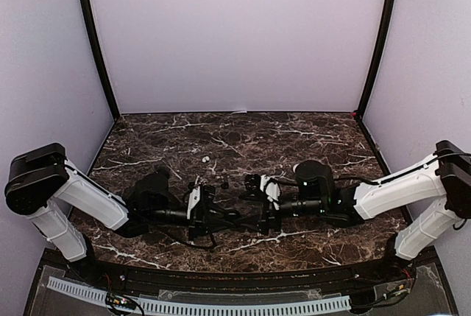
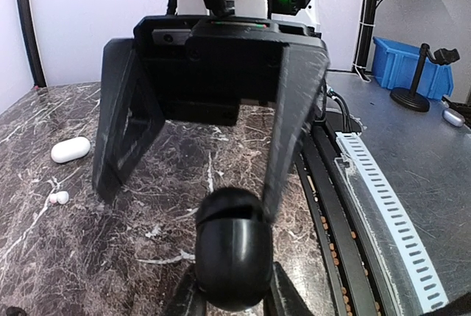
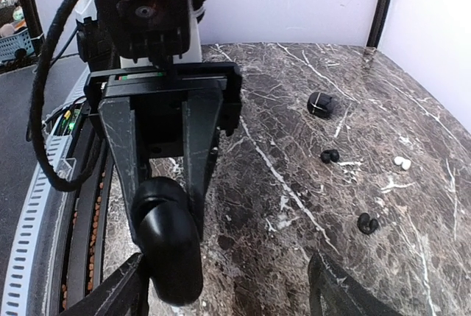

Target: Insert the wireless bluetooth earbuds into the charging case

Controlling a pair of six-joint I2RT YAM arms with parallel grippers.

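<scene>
A glossy black charging case [image 2: 232,257] is held upright in my left gripper [image 1: 229,216], whose fingers are shut on it at the lower middle of the left wrist view. My right gripper [image 1: 260,220] stands open beside it, its two fingers around the case's near side in the right wrist view, apparently not closed on it. Small black earbuds [image 3: 368,223] and another black pair [image 3: 330,155] lie on the marble table, along with a white earbud pair [image 3: 402,163].
A white case [image 2: 71,149] and a black case [image 3: 321,105] lie on the table [image 1: 243,132] farther back. The back half is mostly clear. The front edge with a black rail [image 2: 331,242] runs close by both arms.
</scene>
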